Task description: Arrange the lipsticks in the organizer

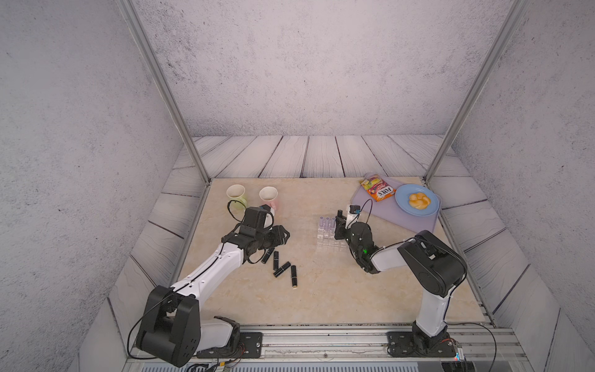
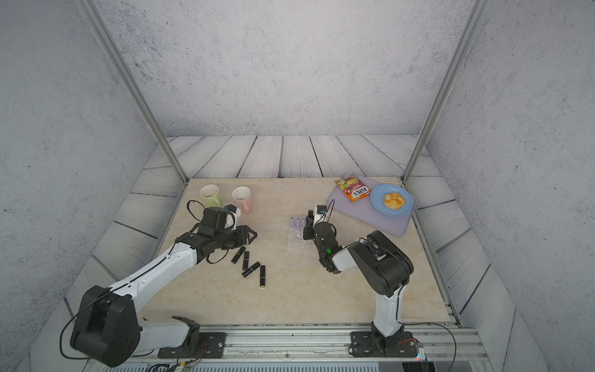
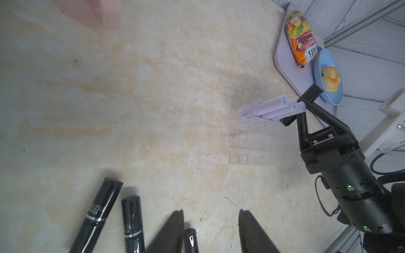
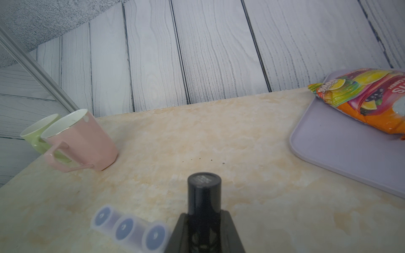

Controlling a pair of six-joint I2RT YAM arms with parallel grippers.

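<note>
My right gripper is shut on a black lipstick (image 4: 204,189), held upright at the back right of the clear organizer (image 3: 261,158). Beside it, several lilac tubes (image 3: 270,105) stand in the organizer's back row; the front compartments look empty. My left gripper is open over the table left of the organizer, with nothing between its fingers. Several loose black lipsticks (image 1: 294,276) lie below and in front of it, as the top views show.
A pink mug (image 4: 80,143) and a green mug (image 2: 210,193) stand at the back left. A lilac tray (image 4: 337,151) with a snack bag (image 4: 362,101) and a blue plate (image 1: 403,198) of bread fills the back right. The table's middle back is clear.
</note>
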